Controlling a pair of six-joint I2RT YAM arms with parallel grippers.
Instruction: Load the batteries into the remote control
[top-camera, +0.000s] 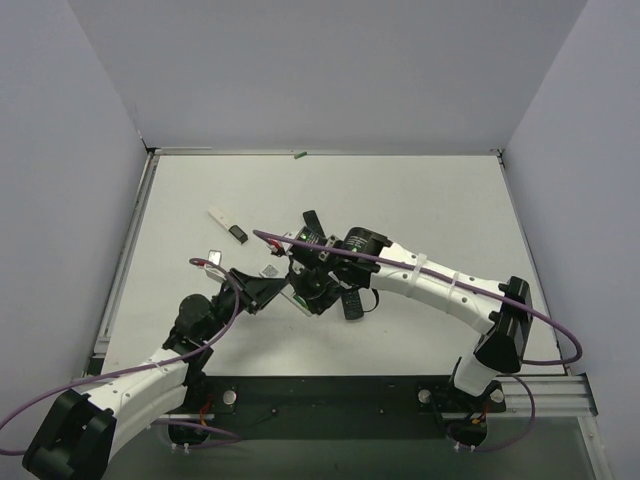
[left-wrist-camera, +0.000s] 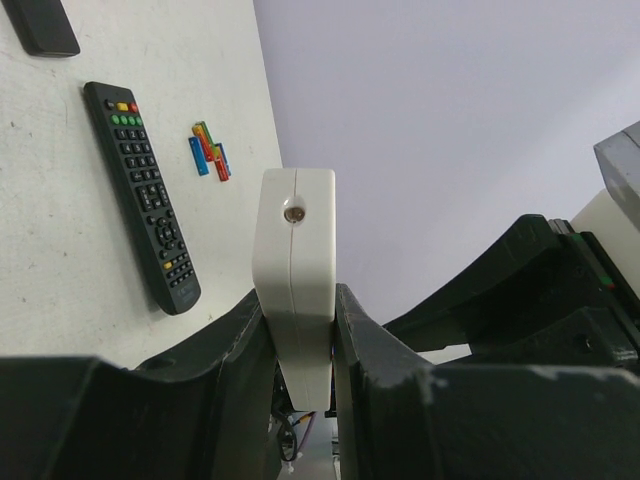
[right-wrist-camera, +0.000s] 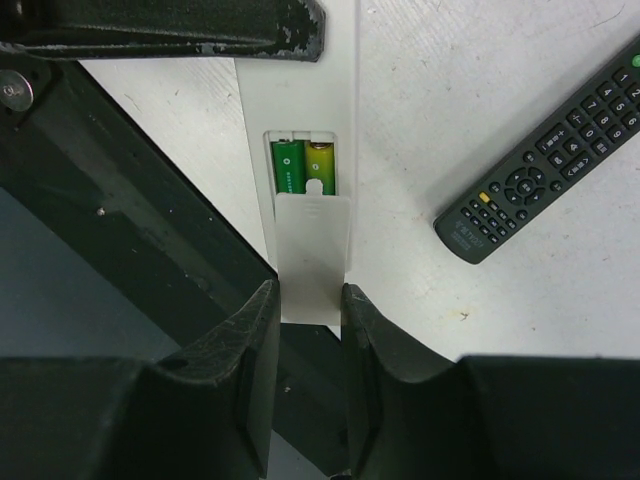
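A white remote (left-wrist-camera: 295, 260) is held in my left gripper, which is shut on it. In the right wrist view the remote's back (right-wrist-camera: 290, 100) faces up, with a green battery (right-wrist-camera: 288, 166) and a yellow-green battery (right-wrist-camera: 320, 158) in the compartment. My right gripper is shut on the white battery cover (right-wrist-camera: 311, 250), which lies over the lower end of that compartment, partly hiding the batteries. In the top view the right arm (top-camera: 350, 260) reaches over the left gripper's remote and mostly hides it.
A black remote (left-wrist-camera: 140, 190) lies on the table beside my grippers, with several loose colored batteries (left-wrist-camera: 208, 150) near it. Another dark remote (top-camera: 311, 221) lies farther back, and a white remote (top-camera: 228, 225) at the back left.
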